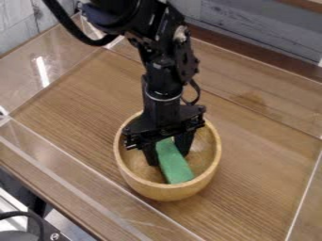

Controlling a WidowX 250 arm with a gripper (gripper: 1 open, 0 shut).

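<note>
A wooden bowl (138, 179) sits on the wooden table, holding a green rectangular object (175, 166). My black gripper (165, 146) is down inside the bowl, its fingers closed on the upper end of the green object. The fingertips are partly hidden in shadow.
Bare table (258, 151) lies to the right and left of the bowl. A grey wall runs along the back right. At the lower left, beyond the table edge, are cables and other hardware.
</note>
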